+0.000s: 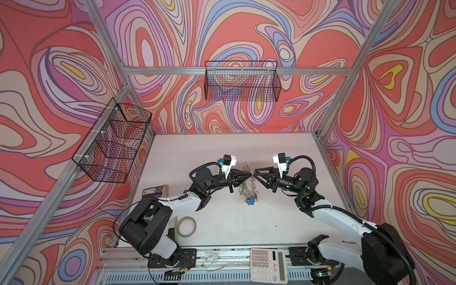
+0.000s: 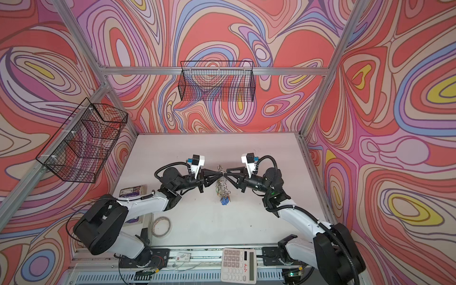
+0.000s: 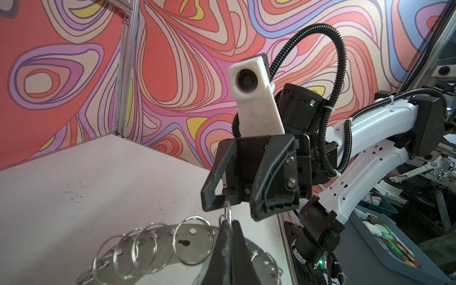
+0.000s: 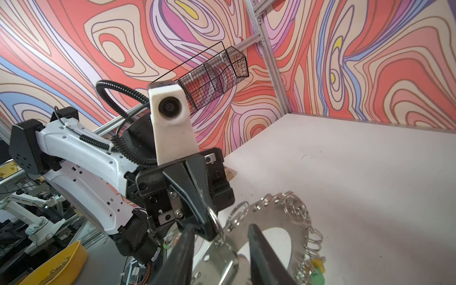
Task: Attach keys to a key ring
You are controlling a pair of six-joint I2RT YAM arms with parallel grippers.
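A flat metal loop-shaped holder (image 4: 301, 237) lined with small split rings (image 3: 193, 239) hangs between my two grippers, over the middle of the table. My left gripper is shut, with a thin metal ring (image 4: 214, 219) standing out at its fingertips. Facing it closely, my right gripper has its fingers apart on either side of that ring's area; nothing shows clamped between them. Coloured pieces, a blue one (image 1: 250, 201) and a green one (image 4: 317, 276), show at the holder's lower end. Whether they are key heads is too small to tell.
A tape roll (image 1: 187, 226) and a box (image 1: 155, 191) lie at the table's left side, near the left arm. A calculator (image 1: 268, 265) sits beyond the front edge. White tabletop (image 1: 204, 147) is clear behind the arms.
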